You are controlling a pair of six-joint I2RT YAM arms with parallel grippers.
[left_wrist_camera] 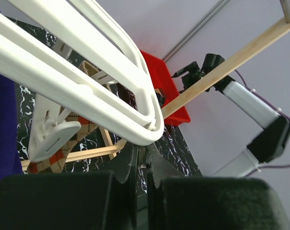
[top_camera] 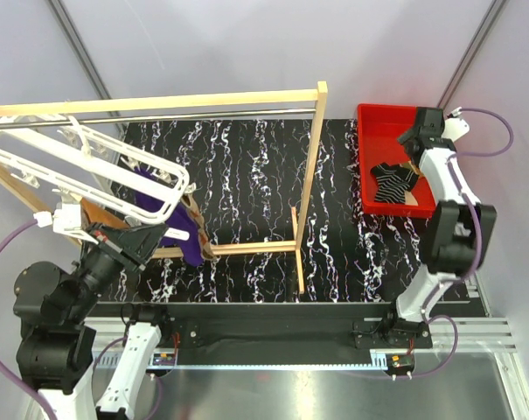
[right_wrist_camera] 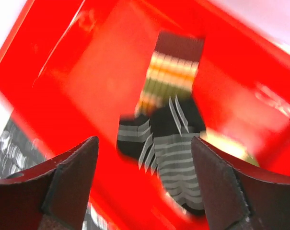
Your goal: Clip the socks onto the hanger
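The white hanger (top_camera: 98, 166) hangs from the rack's metal rail at the left, with several clips along it. My left gripper is shut on the hanger's rounded end. A purple sock (top_camera: 192, 249), an orange sock (top_camera: 102, 214) and a tan patterned sock (left_wrist_camera: 63, 155) hang beneath it. In the red bin lie a black striped sock (right_wrist_camera: 176, 155) and a sock with brown, yellow and green bands (right_wrist_camera: 171, 72), partly overlapping. Over the bin, my right gripper stands open above the socks with nothing between its fingers. The right wrist view is blurred.
The red bin (top_camera: 367, 131) sits at the right of the dark marbled table (top_camera: 247, 184). A wooden rack post (top_camera: 310, 166) stands between hanger and bin. Clear table lies beneath the rail and between post and bin.
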